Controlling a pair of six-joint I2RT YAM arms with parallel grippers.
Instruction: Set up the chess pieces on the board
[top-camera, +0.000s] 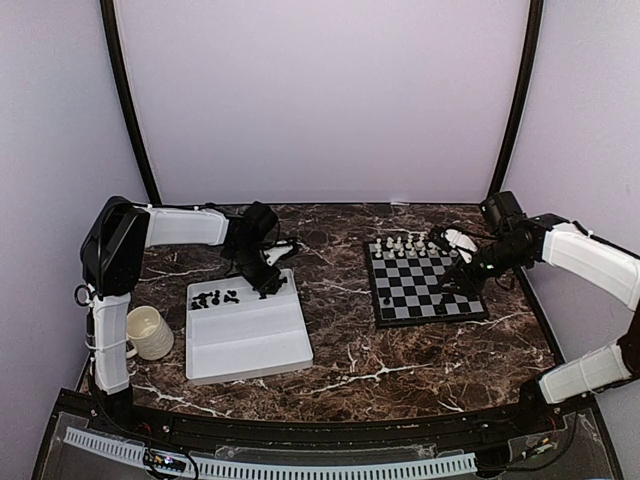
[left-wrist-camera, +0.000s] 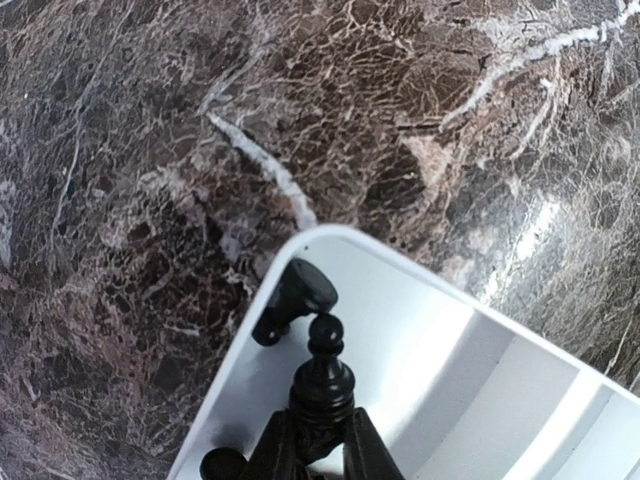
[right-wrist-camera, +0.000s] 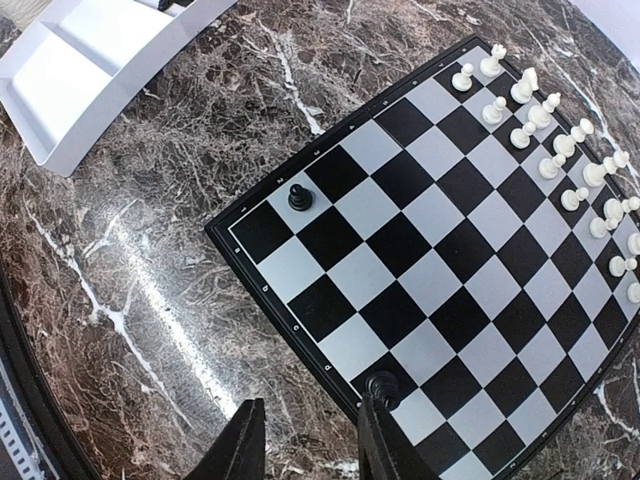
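My left gripper is low in the white tray (top-camera: 248, 350), its fingers either side of a black piece (left-wrist-camera: 322, 385); whether it grips is unclear. Another black piece (left-wrist-camera: 305, 290) lies in the tray's corner, and more black pieces (top-camera: 210, 300) lie farther left. My right gripper is part open over the chessboard (right-wrist-camera: 465, 250), nothing visible between its fingers. The board holds a black piece (right-wrist-camera: 300, 198) at one edge, another black piece (right-wrist-camera: 382, 385) near that gripper, and rows of white pieces (right-wrist-camera: 551, 165) along the far side.
A white mug (top-camera: 150, 334) stands left of the tray. Bare marble table (top-camera: 340, 360) lies between tray and board and in front of them. Walls border the table at the back and sides.
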